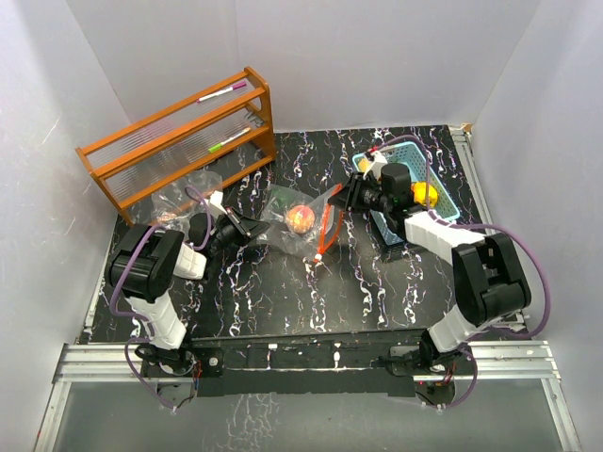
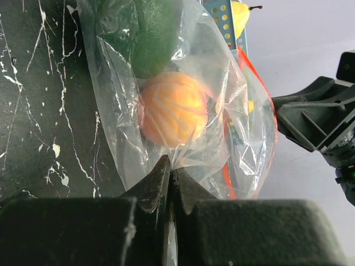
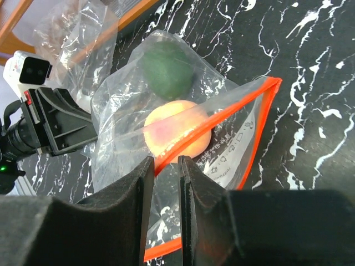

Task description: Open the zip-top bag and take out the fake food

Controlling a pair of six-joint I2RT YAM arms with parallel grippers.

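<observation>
The clear zip bag (image 1: 283,235) with an orange-edged opening lies mid-table, holding a peach-like fruit (image 2: 173,111) (image 3: 177,122) and a green item (image 3: 166,69). My left gripper (image 1: 254,230) is shut on the bag's left end, the plastic pinched between its fingertips. My right gripper (image 1: 344,198) is at the orange strip; in the right wrist view its fingertips are slightly apart, the strip at the left one.
A blue basket (image 1: 443,202) with yellow fruit stands at the right, beneath the right arm. A wooden rack (image 1: 188,113) with markers and another plastic bag (image 1: 174,193) are at back left. The front table is clear.
</observation>
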